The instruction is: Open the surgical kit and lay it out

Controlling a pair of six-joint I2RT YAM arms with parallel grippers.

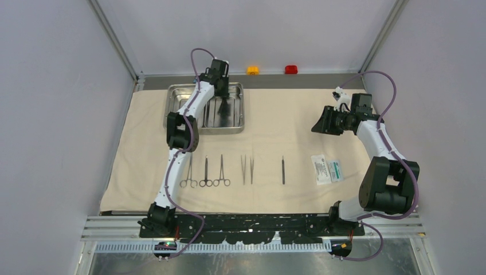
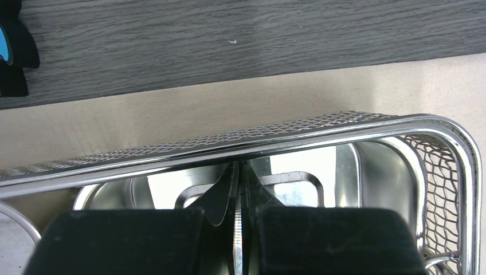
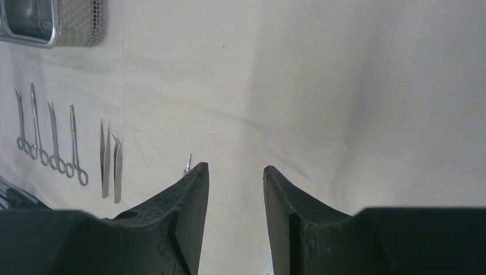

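The wire-mesh basket point(image 1: 243, 109) stands at the back left. Inside it lies a shiny metal tray point(image 2: 375, 172) with a rounded recess. Over the basket's back side, my left gripper is shut, tips together near the rim, holding a slim metal tool. On the cloth lie several scissor-handled instruments point(image 1: 222, 172), two tweezers point(image 1: 252, 171), a slim scalpel-like tool point(image 1: 283, 171) and two flat packets point(image 1: 321, 170). My right gripper hangs over bare cloth at the right, fingers apart and nothing between them.
The beige cloth point(image 1: 275, 120) is bare between the basket and my right arm. A grey strip point(image 1: 321, 81) runs behind it, with a yellow block point(image 1: 253, 70) and a red block point(image 1: 291, 69) at the back.
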